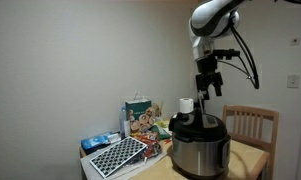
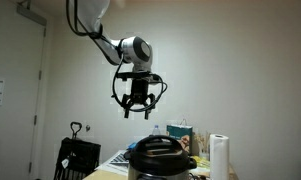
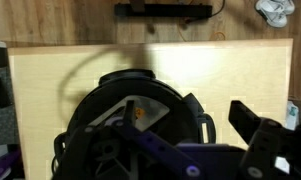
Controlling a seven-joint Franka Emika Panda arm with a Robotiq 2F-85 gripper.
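Note:
A large silver cooker (image 1: 197,157) with a black lid (image 1: 195,127) stands on the wooden table. My gripper (image 1: 210,95) hangs above it, open, with a clear gap down to the lid. Exterior view 2 shows the gripper (image 2: 137,114) over the lid (image 2: 158,148), its fingers apart and empty. From the wrist, the round black lid (image 3: 90,103) lies below, partly hidden by my own fingers (image 3: 247,122).
A black-and-white grid panel (image 1: 115,156), a patterned bag (image 1: 138,113) and assorted packages crowd the table's far end. A paper towel roll (image 2: 219,158) stands near the cooker. A wooden chair (image 1: 251,122) is behind the table.

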